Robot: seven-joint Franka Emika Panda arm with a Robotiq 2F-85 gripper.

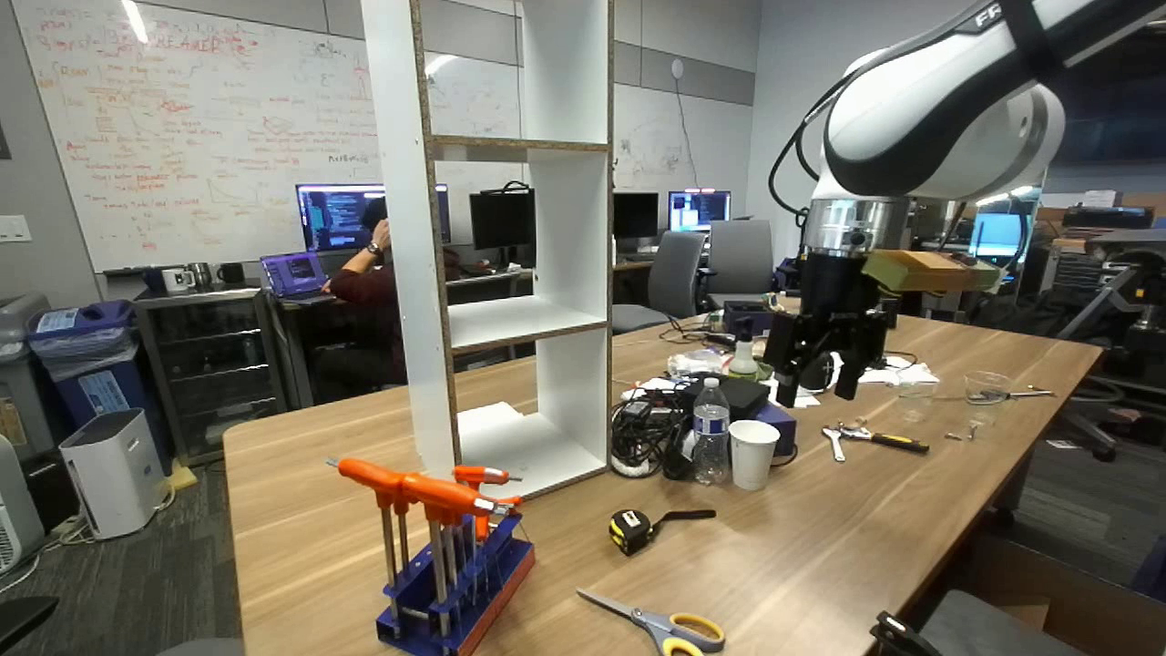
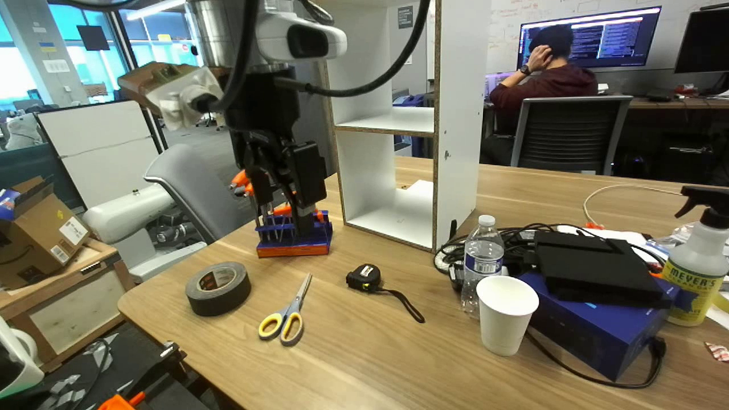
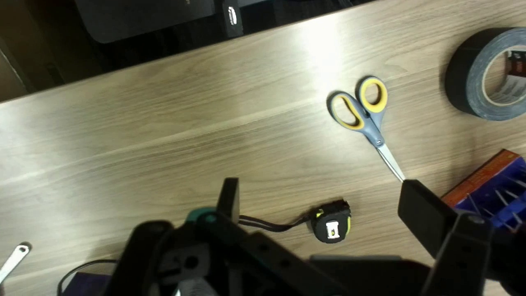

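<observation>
My gripper [image 1: 817, 395] hangs above the wooden table, its fingers wide apart and nothing between them. In the wrist view its two dark fingers [image 3: 425, 215] stand far from each other. Below, seen between them, lies a black and yellow tape measure [image 3: 331, 222] with a dark wrist strap. Scissors [image 3: 367, 118] with grey and yellow handles rest on the table beyond the tape measure. A roll of dark tape [image 2: 217, 288] lies close to the table's edge. The blue rack [image 1: 459, 590] carries several orange-handled hex keys [image 1: 421, 488].
A white shelf unit [image 1: 410, 273] stands on the table. Near it are a water bottle [image 2: 482, 259], a white paper cup [image 2: 506, 314], a blue box [image 2: 581, 335] and tangled cables. A wrench [image 1: 833, 443] and a spray bottle [image 2: 698, 270] also lie or stand there. Bare table surrounds the scissors.
</observation>
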